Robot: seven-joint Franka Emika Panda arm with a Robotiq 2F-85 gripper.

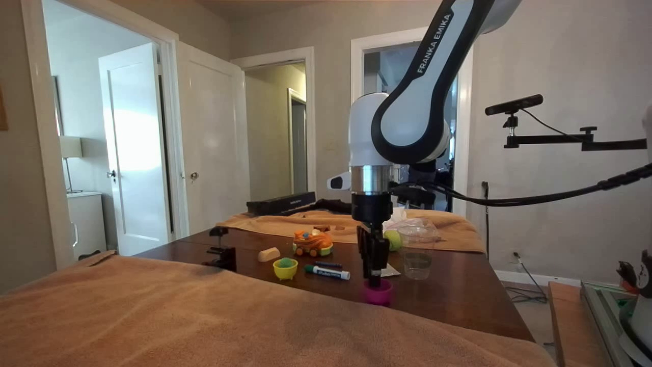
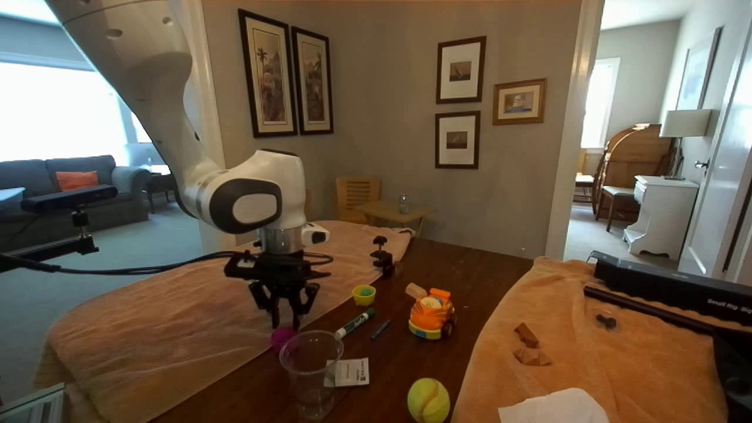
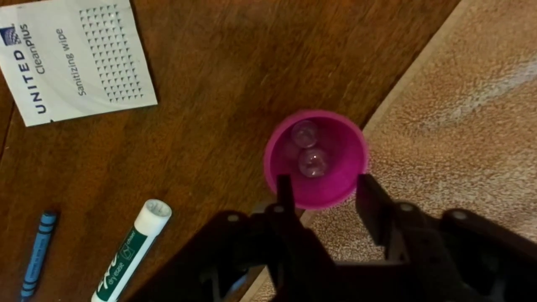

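Observation:
A small magenta cup (image 3: 329,193) stands on the wooden table by the edge of the towel, with two clear round beads (image 3: 312,162) inside it. My gripper points straight down at the cup, its two fingers parted. In the wrist view, one fingertip overlaps the cup's lower left rim and the other meets its right rim. Exterior view 1 has the gripper (image 1: 374,285) right at the top of the magenta cup (image 1: 378,295). From the other side, the clear plastic cup stands in front of part of the magenta cup (image 2: 280,339). Whether the fingers touch the cup cannot be told.
Close by stand a clear plastic cup (image 2: 310,373) and a white wipe packet (image 3: 80,65). A green-and-white marker (image 3: 131,251), a blue crayon (image 3: 38,254), a yellow cup (image 1: 285,269), an orange toy car (image 1: 312,243) and a tennis ball (image 2: 428,399) occupy the table too.

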